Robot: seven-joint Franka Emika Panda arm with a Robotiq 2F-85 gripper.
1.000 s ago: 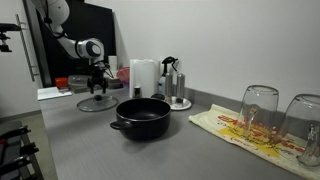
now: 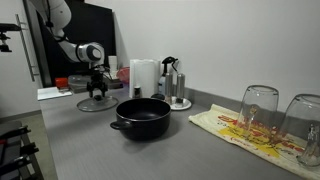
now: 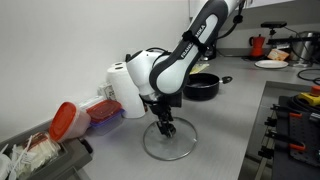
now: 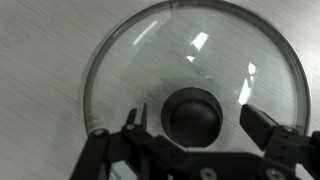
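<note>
A round clear glass lid (image 4: 130, 65) with a metal rim lies flat on the counter. Its black knob (image 4: 192, 117) shows between the spread fingers of my gripper in the wrist view. The fingers are open, with one finger on each side of the knob; whether they touch it is not clear. From the second exterior view, the gripper (image 3: 164, 127) points down over the middle of the lid (image 3: 183, 148). A black two-handled pot (image 2: 143, 118), uncovered, stands apart from the lid on the same counter.
A paper towel roll (image 2: 144, 76) and metal shakers (image 2: 175, 88) are behind the pot. Two upturned glasses (image 2: 259, 108) rest on a yellow-patterned cloth (image 2: 222, 122) farther along. Red containers (image 3: 70, 121) stand near the lid. The counter's front stretch is clear.
My gripper has come down a little toward the lid's knob over the last second. The lid and pot are where they were.
</note>
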